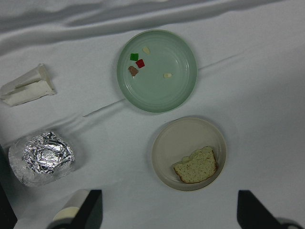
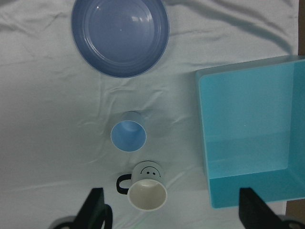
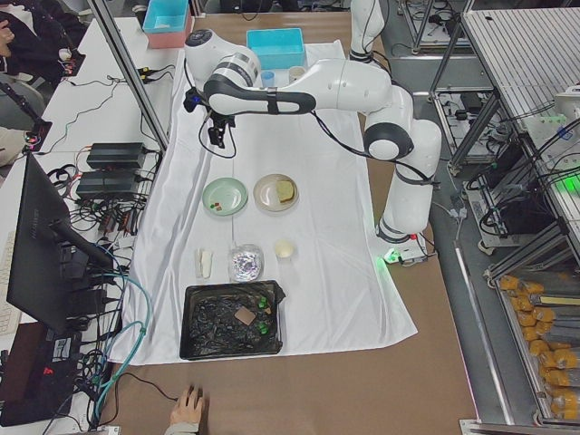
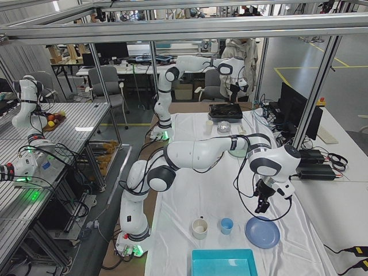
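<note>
My left gripper hangs open and empty above the table. Below it lie a green plate (image 1: 157, 90) with small food pieces, a beige plate (image 1: 167, 143) with a bread slice (image 1: 195, 169), a foil-covered bowl (image 1: 47, 155) and a white packet (image 1: 28, 88). My right gripper is also open and empty, above a blue plate (image 2: 119, 33), a blue cup (image 2: 127, 136), a smiley mug (image 2: 147, 193) and a turquoise bin (image 2: 248, 119).
A black lined tray (image 3: 217, 317) sits at one end of the white cloth, near a pale cylindrical object (image 1: 69, 212). A monitor (image 3: 45, 245) and cables line the side table. The cloth's middle is mostly clear.
</note>
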